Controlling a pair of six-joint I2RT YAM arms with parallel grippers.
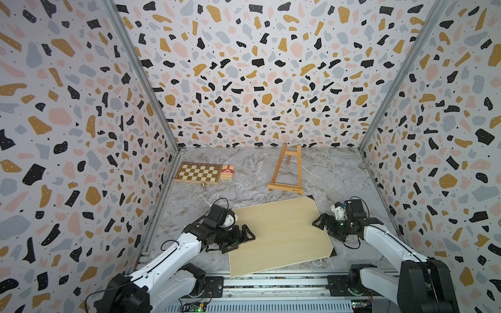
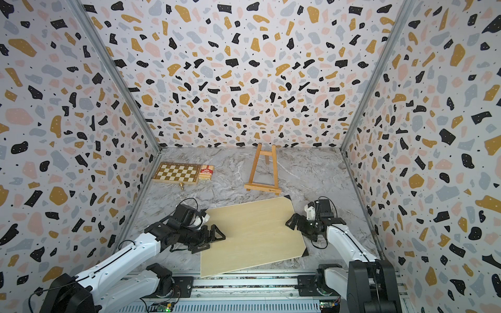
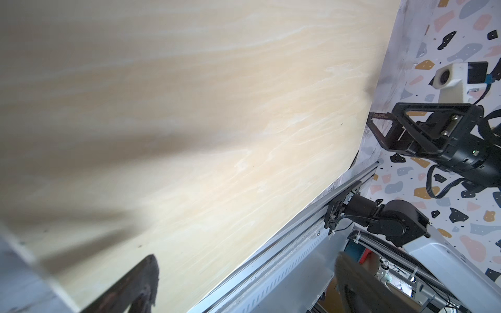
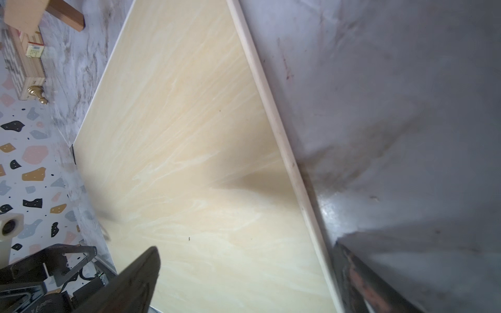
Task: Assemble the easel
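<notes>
A wooden easel [image 1: 299, 172] stands at the back centre right. In front of it a large pale board [image 1: 276, 234] with dark corner pieces lies slightly askew on the table. My left gripper [image 1: 246, 234] is open over the board's left part, its fingers blurred at the bottom of the left wrist view. My right gripper [image 1: 320, 221] is open at the board's right edge; in the right wrist view the board's rim [image 4: 292, 172] runs down to the right finger, with nothing seen held.
A chessboard [image 1: 197, 172], a red box [image 1: 227, 172] and a small brass piece [image 1: 204, 185] lie back left. The marble table [image 1: 339, 167] is clear at the back right and around the easel.
</notes>
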